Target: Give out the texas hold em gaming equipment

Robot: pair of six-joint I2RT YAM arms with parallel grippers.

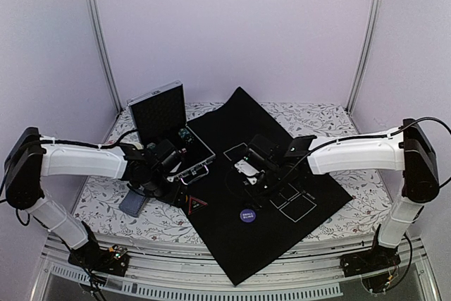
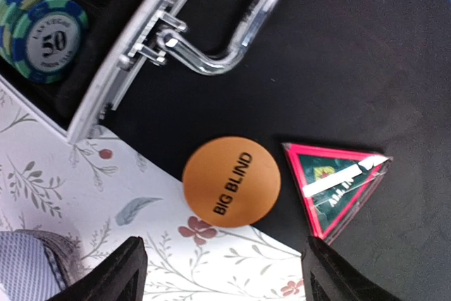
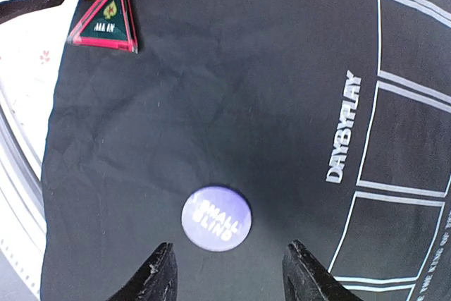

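Observation:
An orange BIG BLIND disc [image 2: 231,181] lies at the mat's left edge beside a red-edged triangular ALL IN marker [image 2: 335,181]. My left gripper hangs over them, open and empty. A purple SMALL BLIND disc [image 3: 215,218] lies on the black mat [image 3: 211,103]; my right gripper is open above and beside it, nothing between its fingers. The open silver case [image 1: 158,114] stands at the back left, with a green-blue chip stack [image 2: 46,37] inside.
A blue-grey object [image 1: 132,202] lies on the floral table left of the mat. The printed boxes on the mat's right [image 3: 398,237] are clear of objects.

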